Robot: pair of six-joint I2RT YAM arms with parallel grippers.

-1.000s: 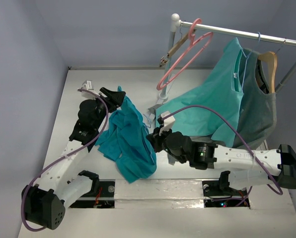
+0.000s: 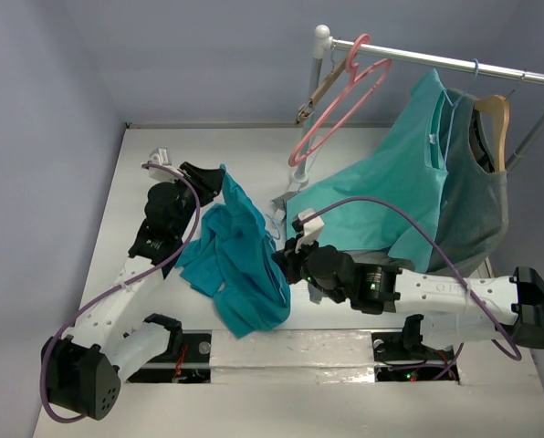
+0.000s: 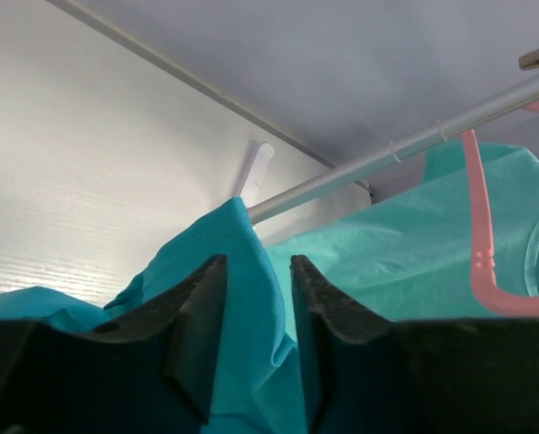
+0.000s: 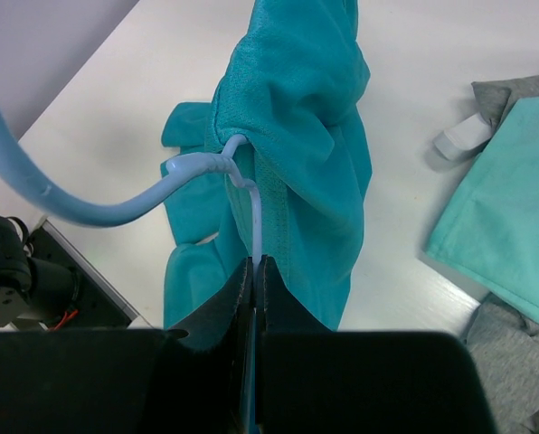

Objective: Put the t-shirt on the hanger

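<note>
The teal t-shirt [image 2: 245,255] hangs bunched over the table, its top corner raised near my left gripper [image 2: 219,175]. In the left wrist view the t-shirt [image 3: 238,298] passes between the parted fingers of that open gripper. My right gripper is shut on a thin part of a light blue hanger [image 4: 174,176]. The hanger's thick hook curves off to the left, and one arm runs under the edge of the t-shirt [image 4: 297,136]. How far the hanger reaches inside is hidden by the cloth.
A metal rack rail [image 2: 436,59] crosses the upper right. On it hang a pink hanger [image 2: 331,114], a lighter teal garment [image 2: 372,182], a grey garment [image 2: 473,210] and a wooden hanger [image 2: 496,128]. The table [image 2: 153,146] is bare at the back left.
My right gripper has shifted slightly to the right with the hanger. The upper part of the t-shirt has moved a little to the right too. The left arm stays nearly in place.
</note>
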